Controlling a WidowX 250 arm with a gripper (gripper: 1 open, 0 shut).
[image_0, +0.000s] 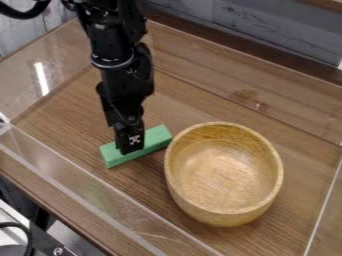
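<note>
A black robot arm hangs from the top left, its gripper (128, 134) pointing down with open fingers just over a green rectangular block (150, 143). The block lies flat on the wooden surface, and the gripper partly covers its left part. Whether the fingertips touch the block is unclear. To the right of the block sits a beige oval bowl (223, 170), empty.
The wooden table (254, 90) is clear behind and right of the bowl. A brown wooden edge runs along the back. Dark cables and a metal edge are at the lower left.
</note>
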